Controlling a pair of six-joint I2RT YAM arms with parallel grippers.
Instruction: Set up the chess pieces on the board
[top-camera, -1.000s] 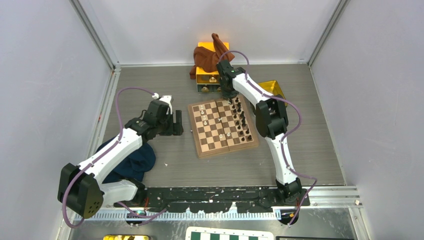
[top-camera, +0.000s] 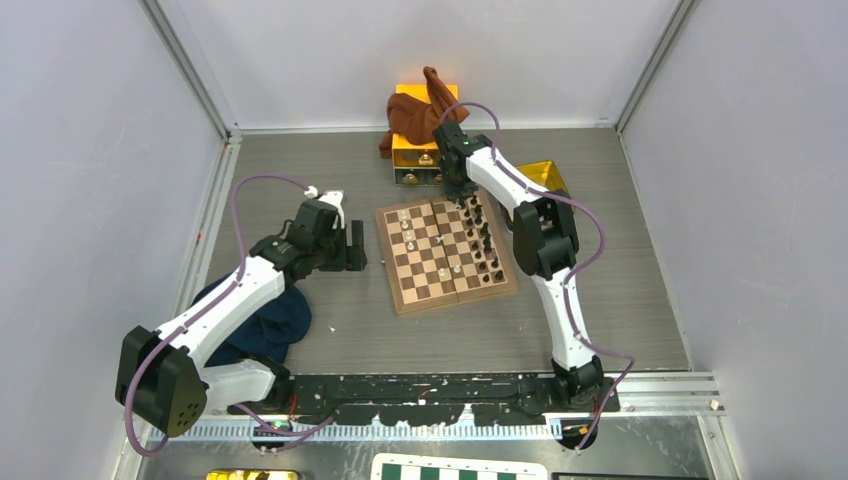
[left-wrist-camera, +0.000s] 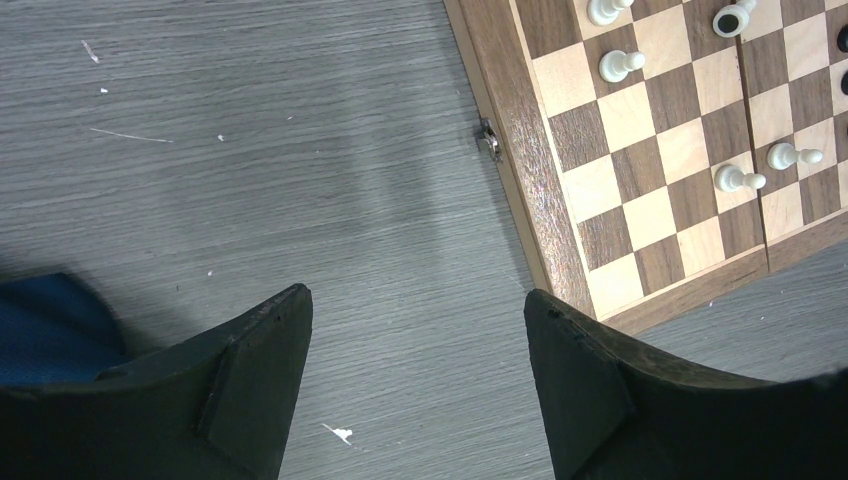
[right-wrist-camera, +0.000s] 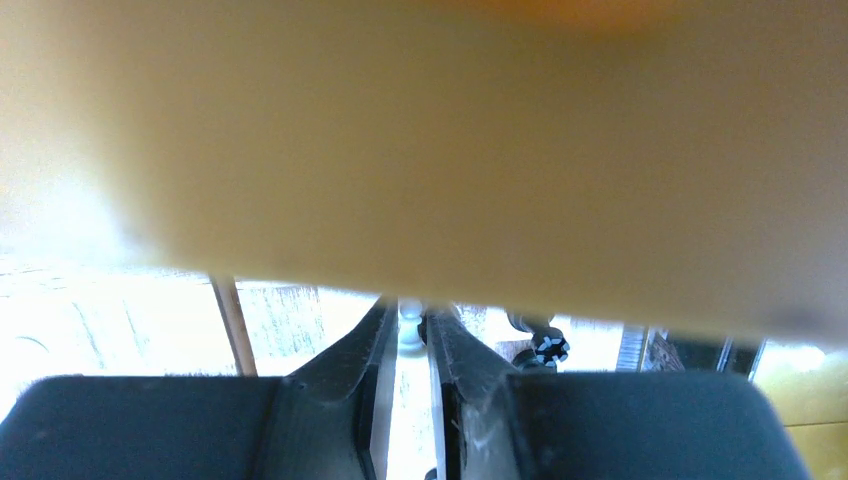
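The chessboard (top-camera: 420, 275) lies mid-table, black pieces (top-camera: 486, 243) grouped on its right side and several white pieces (left-wrist-camera: 622, 64) scattered over the left and middle. My left gripper stands open left of the board, nothing between its fingers. My right gripper (top-camera: 455, 192) is down at the board's back right. In the right wrist view its fingertips (right-wrist-camera: 445, 330) are close around a white piece (right-wrist-camera: 410, 325), with a dark piece just behind; I cannot tell whether they grip. A blurred yellow surface fills most of that view.
A yellow drawer box (top-camera: 410, 155) with a brown cloth (top-camera: 415, 115) stands behind the board. A yellow tray (top-camera: 540, 172) sits right of it, partly under my right arm. A blue cloth (top-camera: 268, 325) lies front left. The table is clear in front of the board.
The right arm has shifted very slightly at its elbow; the left arm and the pieces in the top view look unchanged.
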